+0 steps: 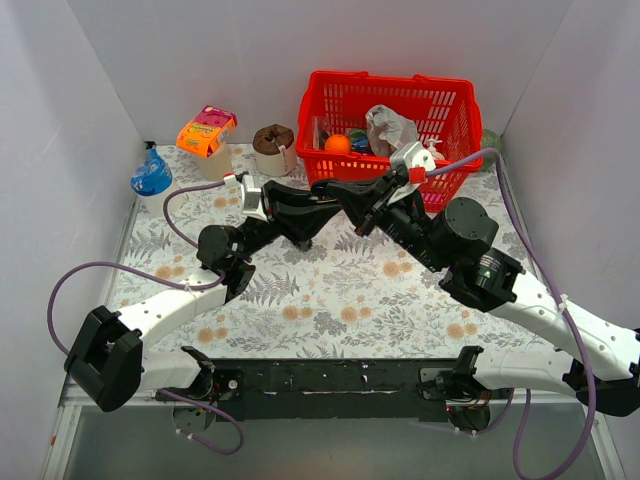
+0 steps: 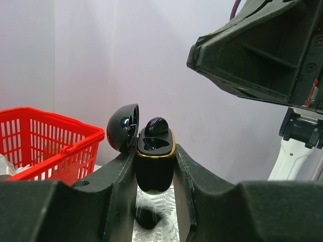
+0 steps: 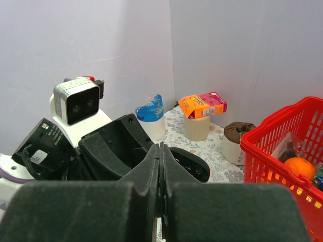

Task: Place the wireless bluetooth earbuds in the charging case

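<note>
Above the table, my left gripper (image 1: 318, 203) is shut on the black charging case (image 2: 155, 174), whose gold-edged rim faces up. The round lid (image 2: 123, 128) stands open to the left in the left wrist view. A glossy black earbud (image 2: 156, 126) sticks up from the case; how deep it sits cannot be told. Below the case is a blurred dark object (image 2: 147, 217), possibly an earbud, over the table. My right gripper is shut, nothing showing between its fingers. Its tips are close to the case, above and to the right in the left wrist view.
A red basket (image 1: 318, 110) with an orange (image 1: 338, 144) and bags stands at the back. Back left are a brown-topped pot (image 1: 274, 158), an orange packet (image 1: 207, 130) and a blue-topped container (image 1: 152, 177). The patterned table's (image 1: 330, 320) front is clear.
</note>
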